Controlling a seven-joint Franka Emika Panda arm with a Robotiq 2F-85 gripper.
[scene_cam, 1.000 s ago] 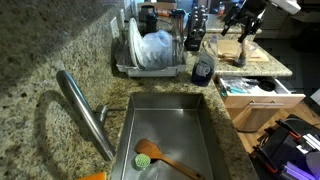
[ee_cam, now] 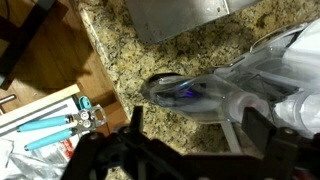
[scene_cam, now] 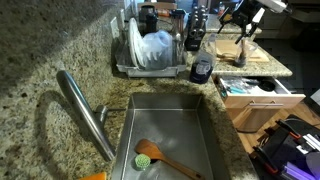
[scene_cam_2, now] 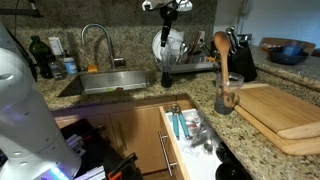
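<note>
My gripper is open, its dark fingers wide apart with nothing between them. In exterior view 2 the gripper hangs high above the counter. Below it in the wrist view lies a clear container, seen from above; the gripper does not touch it. The grey see-through container by the sink corner in exterior view 1 seems to be the same one. In the sink rest a wooden spoon and a green round scrubber.
A dish rack with white plates stands behind the sink. An open drawer holds blue-handled tools. On the counter are a clear pitcher with utensils and wooden cutting boards. Bare counter surrounds the sink's right side.
The arm has shifted in exterior view 1 over the last second. The spoon, scrubber, containers and drawer have stayed put.
</note>
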